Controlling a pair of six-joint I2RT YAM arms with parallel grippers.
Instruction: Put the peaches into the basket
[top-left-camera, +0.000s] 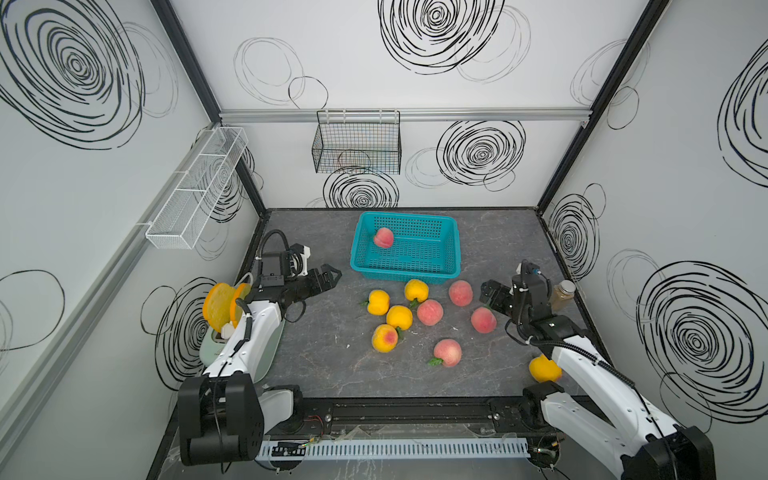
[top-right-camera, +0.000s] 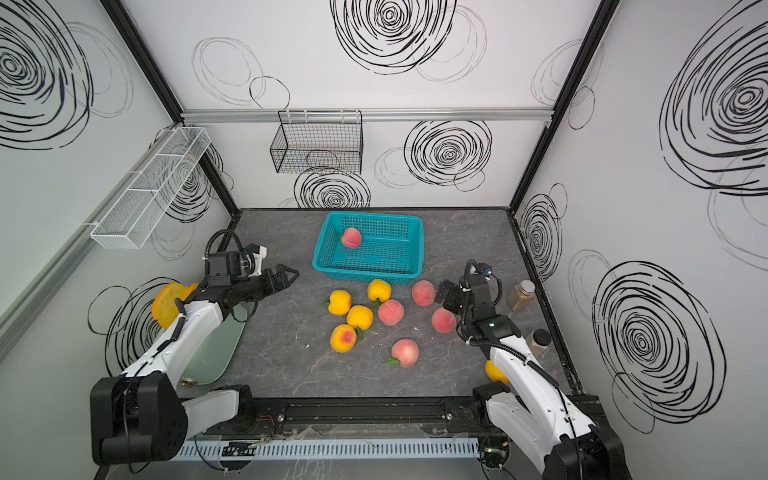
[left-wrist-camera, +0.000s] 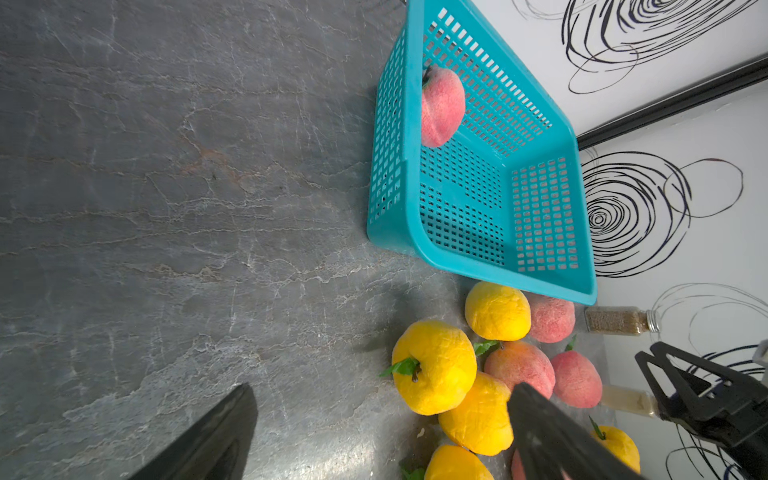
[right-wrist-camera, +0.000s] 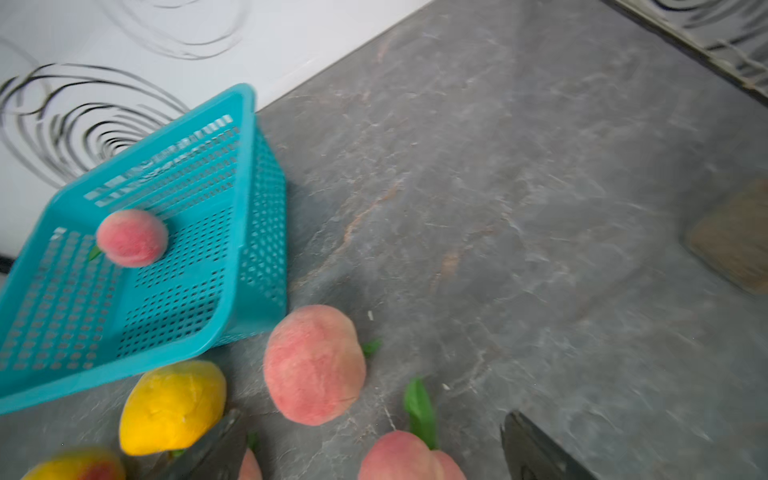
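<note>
One pink peach (top-left-camera: 383, 237) lies in the left part of the teal basket (top-left-camera: 406, 276) at the back of the table. Several more pink peaches are on the table in front of it: one (right-wrist-camera: 314, 365) close to the basket's right corner, one (top-left-camera: 483, 320) by my right arm, one (top-left-camera: 429, 312) nearer the middle, one (top-left-camera: 447, 352) with a leaf in front. My left gripper (top-left-camera: 333, 277) hovers left of the basket, open and empty. Open too, my right gripper (top-left-camera: 491, 293) is above the table just right of the peaches, its fingers (right-wrist-camera: 537, 448) apart with nothing held.
Several yellow fruits (top-left-camera: 378, 301) crowd beside the peaches, one with a red blush (top-left-camera: 385, 338). A yellow fruit (top-left-camera: 545, 369) sits under the right arm. Jars (top-right-camera: 521, 295) stand along the right edge. Table left of the basket is clear.
</note>
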